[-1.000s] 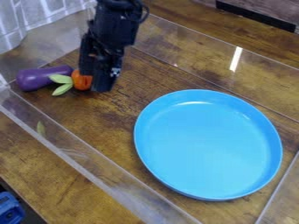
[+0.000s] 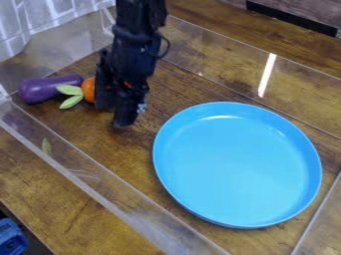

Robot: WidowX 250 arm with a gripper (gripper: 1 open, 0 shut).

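The dark robot gripper (image 2: pixel 115 100) hangs low over the wooden table, its fingertips close to an orange carrot (image 2: pixel 88 90) with pale green leaves and partly covering it. Whether the fingers are open or shut on something is hard to make out. A purple eggplant (image 2: pixel 40 90) lies to the left of the carrot. A large blue plate (image 2: pixel 237 162) is on the right.
A clear plastic wall runs along the left and front. A blue object (image 2: pixel 8 237) shows at the lower left corner. The table behind the plate is bare.
The gripper has moved lower and slightly right, its fingers now nearer the table beside the carrot. The carrot, eggplant and plate look unmoved.
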